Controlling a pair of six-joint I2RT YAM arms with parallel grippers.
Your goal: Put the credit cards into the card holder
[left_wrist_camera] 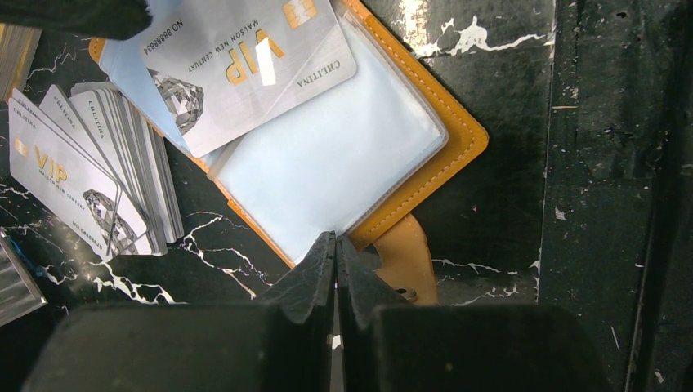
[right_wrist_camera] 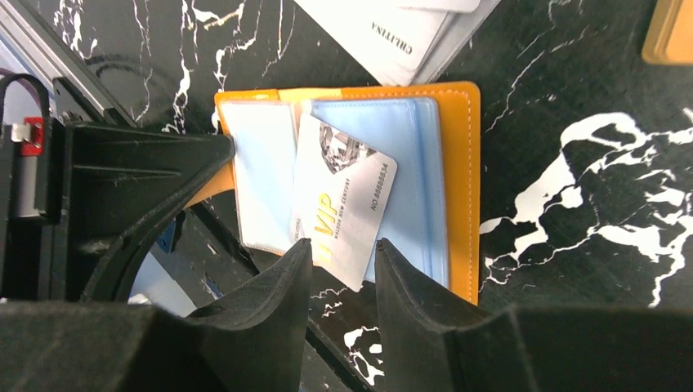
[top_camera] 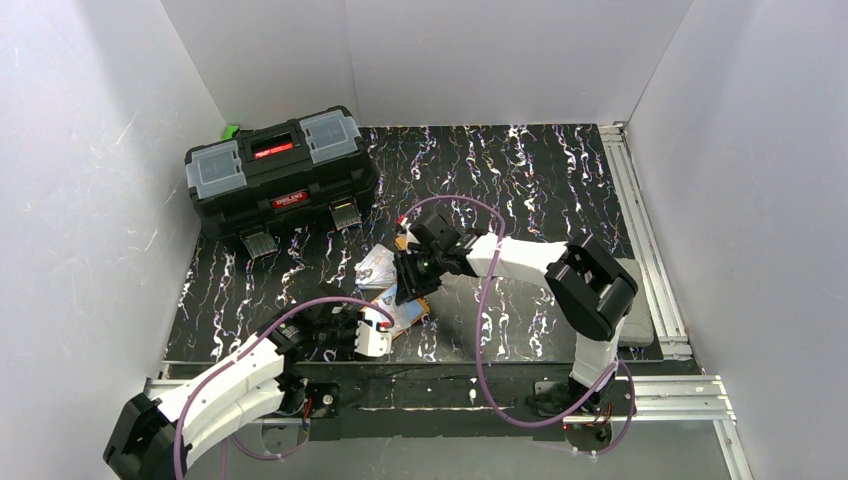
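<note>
An orange card holder [left_wrist_camera: 327, 188] with clear sleeves lies spread on the marble surface. The silver VIP card rests askew across it; in the right wrist view one corner of this card [right_wrist_camera: 343, 216] sticks out past the holder's edge. My left gripper is shut with its tips at the holder's edge, and no card shows between them. My right gripper is open, its fingertips near the card's protruding corner with a gap between them. A fanned stack of silver cards [left_wrist_camera: 98, 167] lies beside the holder.
Gold cards [right_wrist_camera: 670, 37] lie beyond the silver stack. A black toolbox [top_camera: 285, 170] stands at the back left. Clear marble extends right of the holder, and the table's front edge [top_camera: 450, 362] is close to it.
</note>
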